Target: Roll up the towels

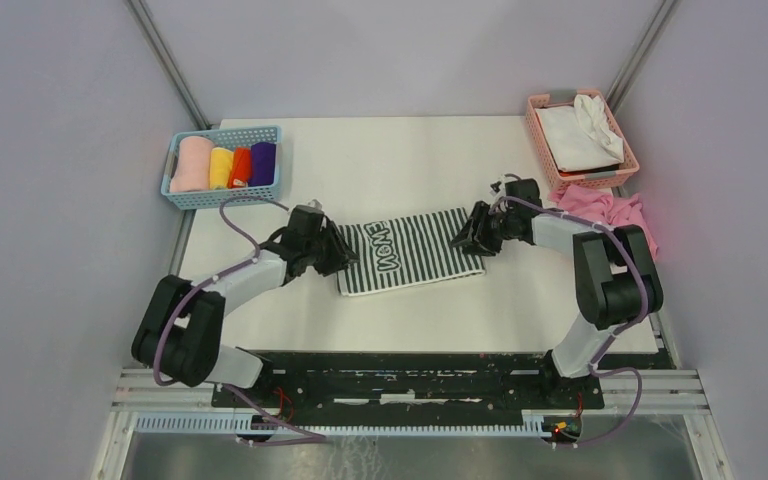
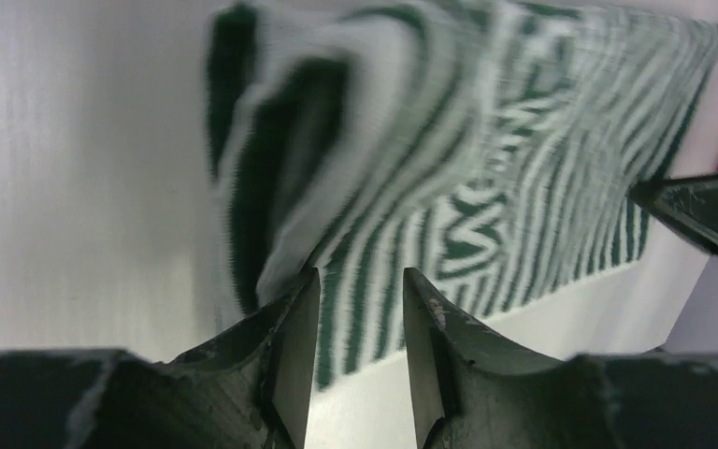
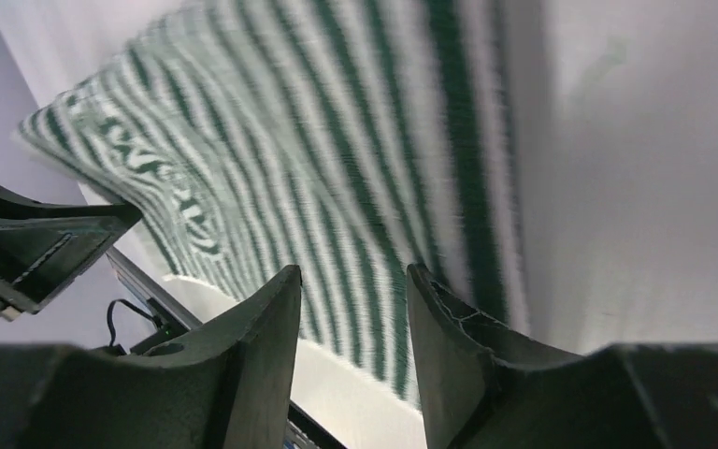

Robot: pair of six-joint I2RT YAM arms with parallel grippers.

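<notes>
A green-and-white striped towel point(image 1: 410, 255) lies in the middle of the table, its lettering facing up. My left gripper point(image 1: 346, 262) is at the towel's left end; in the left wrist view its fingers point(image 2: 287, 346) stand apart beside a raised, crumpled edge of the striped cloth point(image 2: 355, 112). My right gripper point(image 1: 468, 243) is at the towel's right end, its fingers point(image 3: 271, 346) apart over the stripes near that edge point(image 3: 472, 206). Both grippers are open; whether cloth sits between the fingertips is unclear.
A blue basket point(image 1: 200, 202) at the back left holds several rolled towels. A pink basket point(image 1: 585, 181) with folded cloths stands at the back right, with a pink towel point(image 1: 605, 210) below it, partly behind the right arm. The table's back and front middle are clear.
</notes>
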